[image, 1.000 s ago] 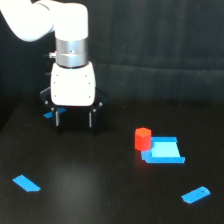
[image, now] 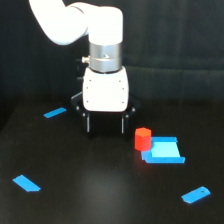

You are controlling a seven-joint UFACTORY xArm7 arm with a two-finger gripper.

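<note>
My gripper (image: 106, 124) hangs over the black table, left of a small red block (image: 143, 139). Its two dark fingers stand apart, with nothing seen between them. The red block is at the left edge of a pale square (image: 165, 149) bordered by blue tape. From this angle I cannot tell whether the block rests on the tape or just beside it.
Blue tape strips mark the table at the front left (image: 26, 183), front right (image: 196, 195) and back left (image: 55, 112). The dark table (image: 100, 185) is clear across its front middle.
The arm and gripper have moved right, towards the red block. The block and the pale square have stayed in place.
</note>
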